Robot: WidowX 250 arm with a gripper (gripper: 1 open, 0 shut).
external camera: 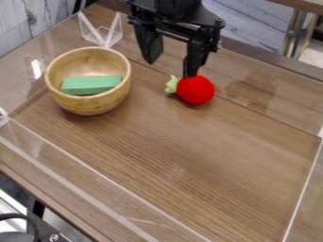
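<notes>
My black gripper point(172, 59) hangs at the top centre of the camera view, its two fingers spread open with nothing between them. Below and right of it, a round red object point(195, 91) with a pale green piece at its left lies on the wooden table. At the left, a yellowish bowl point(117, 101) holds a green block point(89, 84).
The wooden table point(177, 180) is clear across the front and right. A clear plastic piece point(108, 30) lies at the upper left near the table's edge. A dark object point(15, 227) shows at the lower left corner.
</notes>
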